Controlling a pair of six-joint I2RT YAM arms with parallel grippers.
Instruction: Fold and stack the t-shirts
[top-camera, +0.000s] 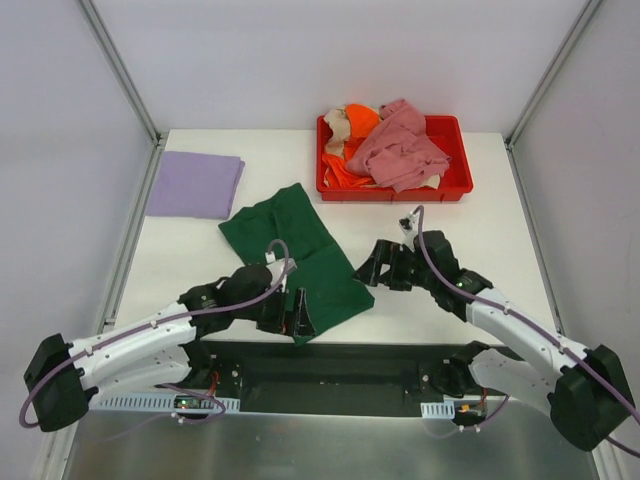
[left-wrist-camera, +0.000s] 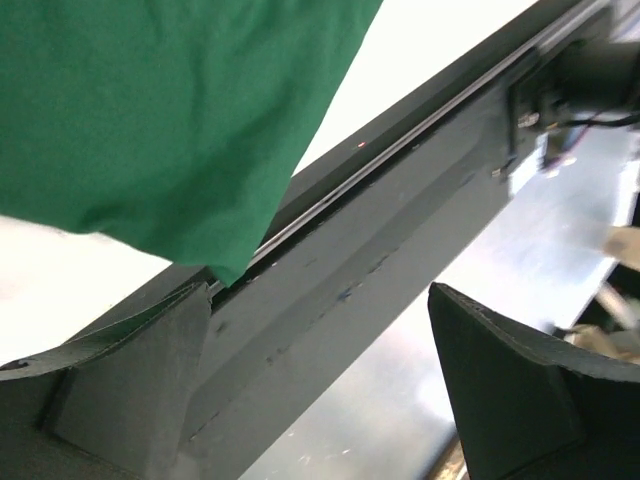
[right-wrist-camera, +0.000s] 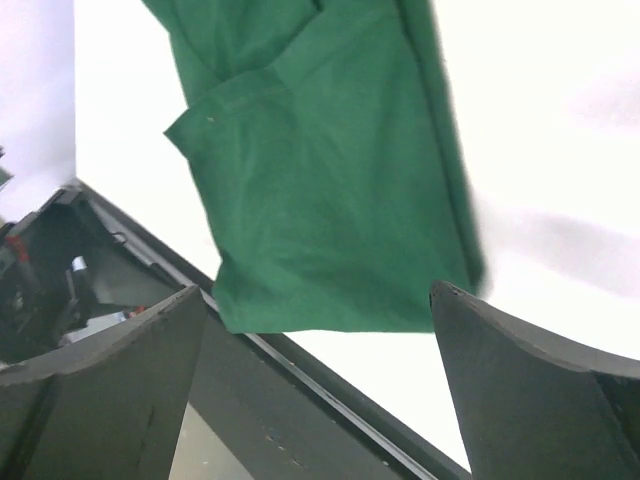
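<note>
A green t-shirt (top-camera: 322, 277) lies partly folded on the table, its near corner reaching the front edge. My left gripper (top-camera: 288, 326) hovers over that near end. In the left wrist view its fingers (left-wrist-camera: 130, 385) stand apart, and the shirt's corner (left-wrist-camera: 225, 262) shows beyond them, not gripped. To the right of the shirt, above the table, is my right gripper (top-camera: 368, 270), its fingers wide with nothing between them. The right wrist view shows the shirt (right-wrist-camera: 330, 210) lying fairly flat ahead of the fingers. A folded purple shirt (top-camera: 195, 184) rests at the back left.
A red bin (top-camera: 463, 170) with pink, orange and beige clothes (top-camera: 400, 145) stands at the back right. Right of the green shirt the white table (top-camera: 490, 240) is clear. A dark rail (top-camera: 330, 360) runs along the front edge.
</note>
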